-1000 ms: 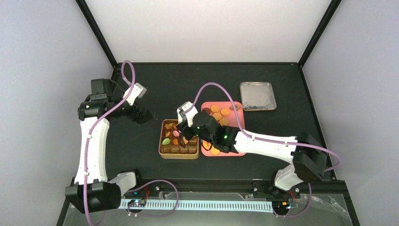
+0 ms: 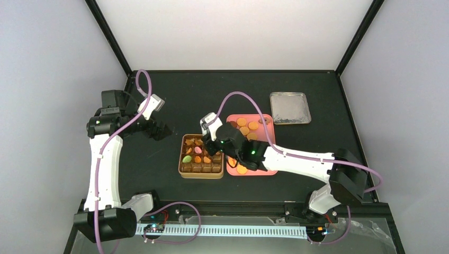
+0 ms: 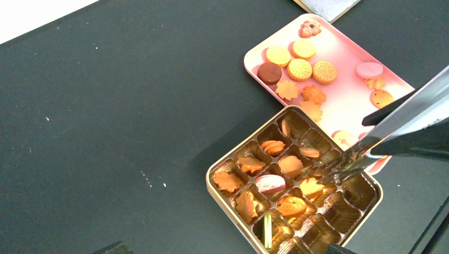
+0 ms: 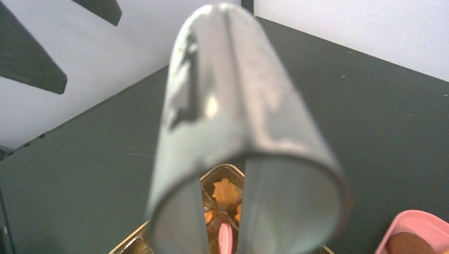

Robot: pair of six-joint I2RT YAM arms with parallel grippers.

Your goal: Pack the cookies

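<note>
The gold box (image 3: 238, 224) has a brown divided tray with cookies in many compartments, among them a pink one (image 3: 270, 183) and an orange oval one (image 3: 291, 206). Metal tongs (image 3: 418, 108) slant down into the box, their tips beside a yellow-orange cookie (image 3: 311, 187); whether they touch it I cannot tell. My right gripper (image 2: 208, 144) is shut on the tongs, whose shiny curved end (image 4: 225, 74) fills the middle of the right wrist view. Loose cookies lie on the pink tray (image 3: 347, 66). Left of the box, my left gripper (image 2: 163, 131) is open and empty.
A silver metal tray (image 2: 290, 108) sits at the back right. The pink tray adjoins the box's right side, partly under my right arm (image 2: 302, 160). Bare black table (image 2: 180, 100) lies behind and to the left of the box.
My right gripper has shifted very slightly over the box, and an orange cookie near the tongs' tips sits a little differently. The left arm is almost still.
</note>
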